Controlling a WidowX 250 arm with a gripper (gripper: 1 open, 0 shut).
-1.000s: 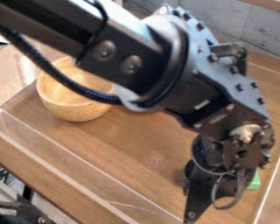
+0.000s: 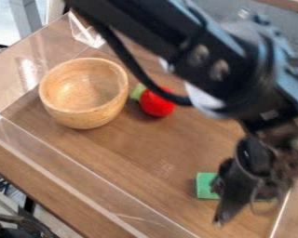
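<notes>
My gripper (image 2: 245, 195) is low at the right of the camera view, its dark fingers in front of a green block (image 2: 207, 185) on the wooden table (image 2: 115, 163); the block is partly hidden behind them. The gripper looks shut, though motion blur hides whether anything sits between the fingers. A red object with a green part (image 2: 156, 104) lies upper middle, and a light wooden bowl (image 2: 83, 98) stands left of it.
The arm crosses the top and right of the view, covering the back of the table. The middle and lower left of the table are clear. Dark equipment sits beyond the near left edge.
The arm has swung up and right since a second ago, uncovering the bowl and red object. The gripper has moved slightly right, over the green block.
</notes>
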